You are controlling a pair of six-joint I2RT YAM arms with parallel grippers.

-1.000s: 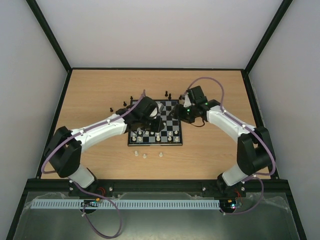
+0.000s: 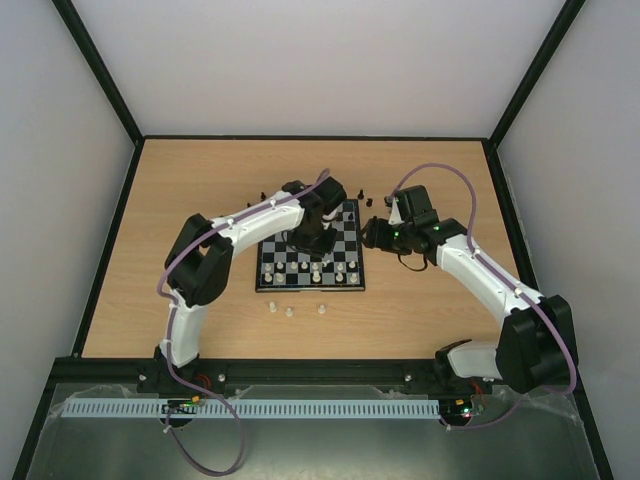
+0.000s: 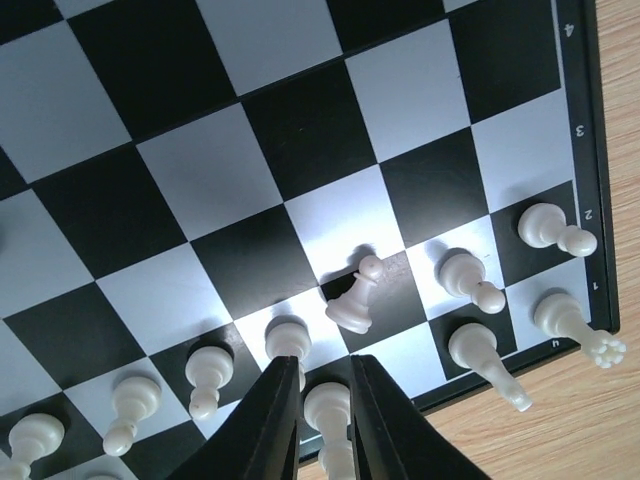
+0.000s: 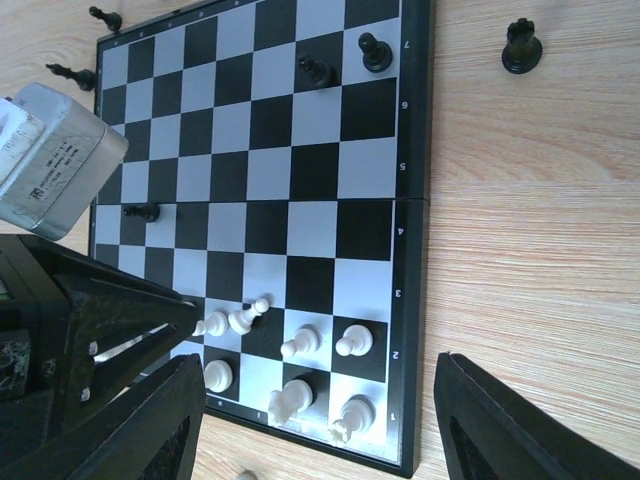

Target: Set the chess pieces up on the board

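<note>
The chessboard [image 2: 270, 247] carries white pieces on its near ranks and a few black ones. My left gripper hangs over the white pieces, fingertips close together above a piece at the bottom of its view; whether anything is between them is unclear. A white pawn [image 3: 355, 300] stands or leans askew in a dark square beside the others. My right gripper is open at the board's right side, nothing between its fingers. The left gripper also shows at the left of the right wrist view.
Loose white pieces [image 2: 322, 309] lie on the table in front of the board. Black pieces [image 4: 521, 48] stand behind and beside it. The table right of the board is mostly clear.
The left arm has risen and reached further right over the board. The right arm has drawn back to the right from over the board.
</note>
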